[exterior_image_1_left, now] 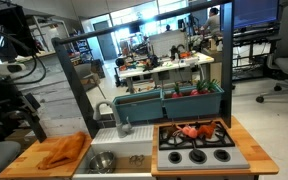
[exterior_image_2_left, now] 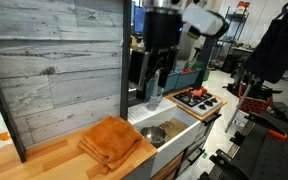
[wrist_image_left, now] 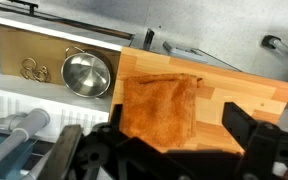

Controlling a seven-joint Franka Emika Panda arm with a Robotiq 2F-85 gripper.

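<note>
An orange cloth (wrist_image_left: 156, 108) lies folded on the wooden counter (wrist_image_left: 219, 97), straight ahead of the gripper in the wrist view. My gripper is open, its two dark fingers reaching in from the bottom of that view with a wide gap between them. It hangs above the cloth without touching it. In exterior view 2 the cloth (exterior_image_2_left: 112, 139) shows at the near end of the counter, with the dark arm (exterior_image_2_left: 169, 45) high above and beyond it. Exterior view 1 has the cloth (exterior_image_1_left: 64, 151) at lower left.
A metal pot (wrist_image_left: 86, 73) sits in the sink (exterior_image_1_left: 132, 162) beside the cloth. The faucet (exterior_image_1_left: 119, 120) rises behind the sink. Farther right is a stove (exterior_image_1_left: 196, 152) with red and orange items on top. A plank wall (exterior_image_2_left: 59, 75) stands behind the counter.
</note>
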